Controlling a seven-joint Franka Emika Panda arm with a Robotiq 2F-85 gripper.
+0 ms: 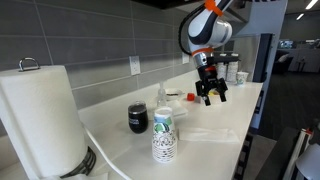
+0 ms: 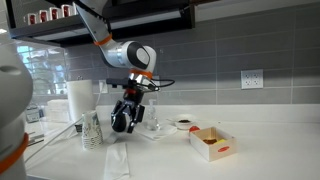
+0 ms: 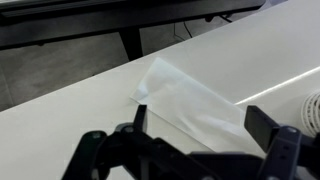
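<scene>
My gripper [image 1: 212,99] hangs open over the counter, and nothing shows between its fingers. A white cloth or paper sheet [image 3: 195,108] lies flat on the counter, beyond the fingertips in the wrist view. In exterior view 1 the same sheet [image 1: 207,135] lies below and in front of the gripper, clearly apart from it. A stack of patterned paper cups [image 1: 164,140] stands upright to the left of the sheet. The small box [image 2: 212,143] with something yellow and red inside shows in exterior view 2, to the right of the arm.
A black tumbler [image 1: 138,118] and a clear bottle [image 1: 162,95] stand near the wall. The paper towel roll [image 1: 45,120] is at the left. A red item [image 1: 191,97] lies farther back. Along the front runs the counter edge [image 3: 130,64]; much of the counter is bare.
</scene>
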